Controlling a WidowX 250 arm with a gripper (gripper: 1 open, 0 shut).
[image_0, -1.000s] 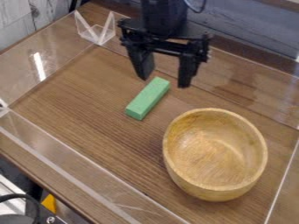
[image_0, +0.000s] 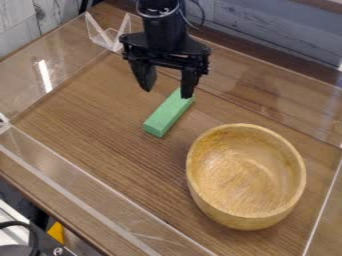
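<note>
The black gripper hangs in the upper middle of the view, its two fingers spread open, one on each side. A green block lies on the wooden tabletop just below it, slanting from upper right to lower left. Nothing shows between the fingers.
A wide tan bowl fills the lower right. A clear plastic object stands at the top left. Black cables lie at the bottom left corner. The left and middle right of the wooden table are bare.
The gripper has moved to the left in the view, appearing slightly smaller. The green block and the bowl have stayed in place.
</note>
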